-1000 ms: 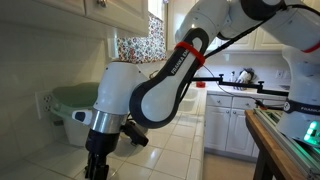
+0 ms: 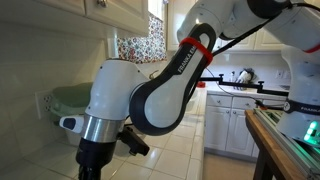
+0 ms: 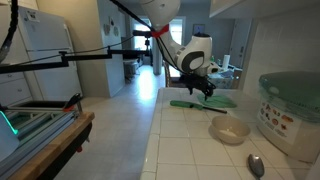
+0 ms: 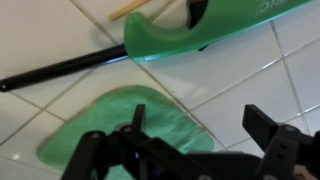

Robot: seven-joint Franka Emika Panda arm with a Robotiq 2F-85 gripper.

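Observation:
In the wrist view my gripper is open, with bare tile and part of a green cloth [image 4: 115, 125] seen past its spread fingers. The cloth lies flat, partly behind the left finger. Across the top of that view runs a long lighter with a green handle [image 4: 215, 30] and a black rod [image 4: 65, 67], apart from the fingers. Exterior view 2 has the gripper [image 3: 193, 82] above the counter, near the cloth [image 3: 222, 101] and the lighter [image 3: 184, 104]. In exterior view 1 the fingertips are hard to make out.
A beige bowl [image 3: 229, 129] and a spoon [image 3: 256, 166] rest on the tiled counter, with a large container [image 3: 288, 122] by the wall. A thin wooden stick [image 4: 127, 9] lies close to the lighter. The nearer left part of the counter is clear.
In exterior view 1 the arm has shifted slightly left and down over the last second, covering more of the green-lidded container.

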